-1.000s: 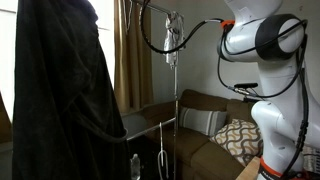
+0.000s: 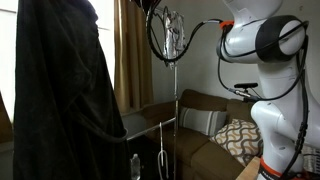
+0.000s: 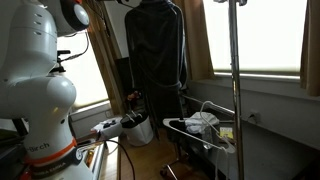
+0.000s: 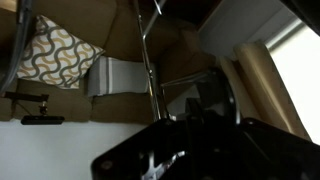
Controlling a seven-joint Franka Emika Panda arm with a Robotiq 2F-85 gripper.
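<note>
A long dark garment [image 2: 65, 90] hangs at the left in the first exterior view. The same dark garment [image 3: 157, 60] hangs in the middle of the second exterior view. My arm [image 2: 270, 45] reaches up and across toward the top of the rack, its end mostly out of frame. In the wrist view my gripper is a very dark shape at lower right. Its fingers are shut, and I see nothing between the fingers. Whether it touches the garment or the rack cannot be made out.
A metal upright [image 3: 236, 80] and low rails [image 3: 195, 132] stand close by. Behind are a brown sofa [image 2: 200, 155], a striped pillow [image 2: 203, 121] and a patterned pillow [image 2: 240, 137]. White cloth [image 3: 203, 122] lies near the rails.
At the top of the first exterior view, the black cable loop and dark arm end have shifted slightly, covering more of the upper rod. The garment and sofa look unchanged.
</note>
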